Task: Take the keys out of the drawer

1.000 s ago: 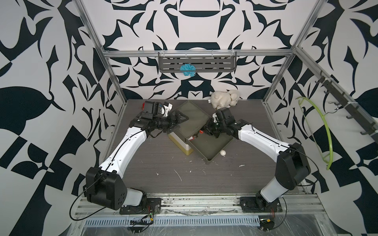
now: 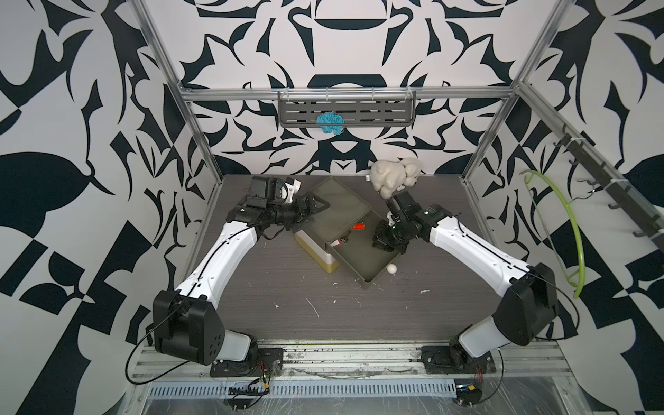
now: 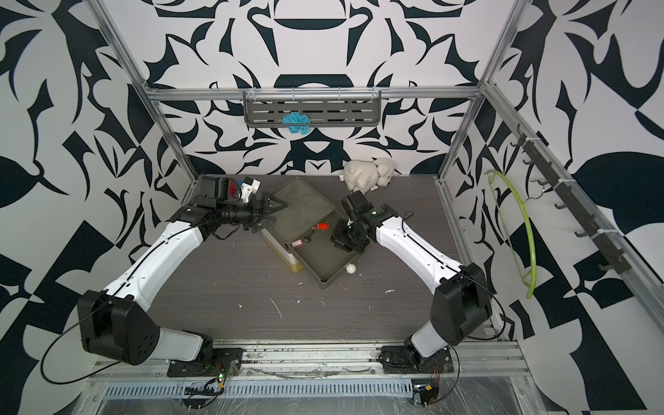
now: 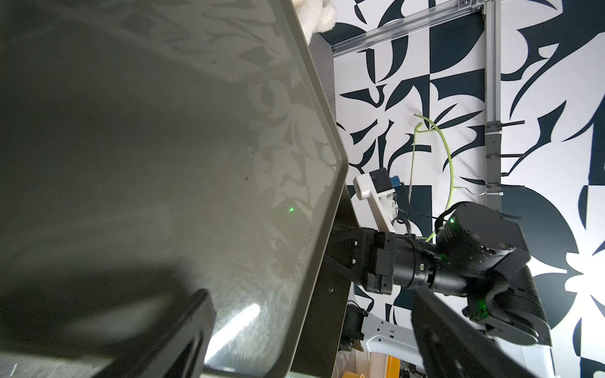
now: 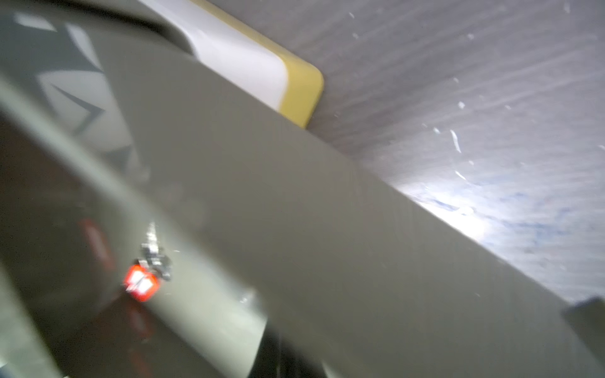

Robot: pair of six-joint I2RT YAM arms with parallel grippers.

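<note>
The keys (image 3: 307, 238) lie in the pulled-out drawer (image 2: 366, 271), near where it meets the cabinet, with a bright red tag (image 2: 358, 226) towards the back. In the right wrist view the keys' red tag (image 5: 141, 282) and metal parts show blurred at the lower left. My right gripper (image 2: 382, 243) is over the right side of the drawer, to the right of the keys and apart from them. It is shut, with nothing seen between its fingers. At the cabinet's left edge, my left gripper (image 2: 319, 206) stands open above the cabinet top (image 4: 189, 157), its fingers (image 4: 192, 330) wide apart and empty.
A white plush toy (image 2: 394, 175) sits behind the drawer and a small white ball (image 2: 391, 268) beside its front right edge. A blue sponge (image 2: 330, 123) hangs on the wall rack (image 2: 380, 110). The front of the table is clear.
My right gripper has moved right, away from the keys, leaving the red tag uncovered. The tag now shows slightly farther right and back. My left arm has barely moved.
</note>
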